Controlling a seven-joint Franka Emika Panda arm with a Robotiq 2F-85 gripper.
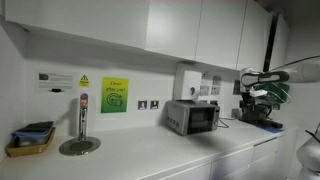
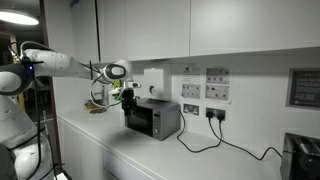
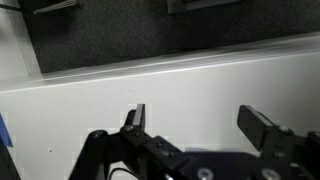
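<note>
My gripper is open, with its two dark fingers wide apart and nothing between them. In the wrist view a plain white surface lies beyond the fingers, and a dark speckled area (image 3: 150,45) crosses the top. Exterior view 2 shows the gripper (image 2: 128,106) in the air, in front of the left end of the microwave (image 2: 154,119) as seen from there. Whether it touches anything cannot be told. From exterior view 1 the arm (image 1: 285,74) comes in at the right, and the microwave (image 1: 194,116) stands on the counter with its door looking shut.
A tap (image 1: 83,110) over a round sink (image 1: 79,146) and a wooden tray (image 1: 32,142) with dark items occupy the counter's left end. A toaster (image 2: 301,156) stands at the right in exterior view 2. Cables (image 2: 248,148) hang along the wall. Much of the white counter (image 1: 130,150) is bare.
</note>
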